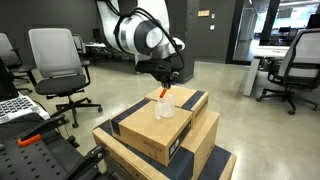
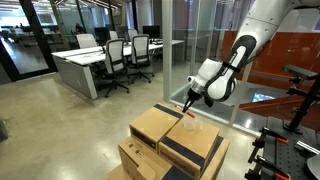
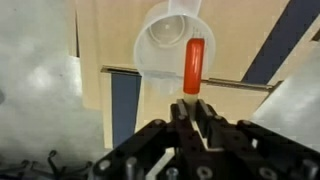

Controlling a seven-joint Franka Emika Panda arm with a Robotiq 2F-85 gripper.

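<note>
My gripper is shut on an orange-red marker-like stick (image 3: 194, 66), which points away from the fingers. Below it a clear, whitish cup (image 3: 157, 58) with a handle stands on a cardboard box. In the wrist view the stick's far end overlaps the right side of the cup's mouth. From the side, the stick (image 1: 164, 93) shows just above the cup (image 1: 167, 109), near its rim; whether its tip is inside I cannot tell. Exterior view 2 also has the stick (image 2: 190, 113) over the cup (image 2: 191, 124).
The cardboard box (image 1: 146, 131) under the cup stands among several other boxes with dark tape strips. Office chairs (image 1: 58, 65) and a second chair (image 1: 297, 65) are on the floor farther off. The box top around the cup is clear.
</note>
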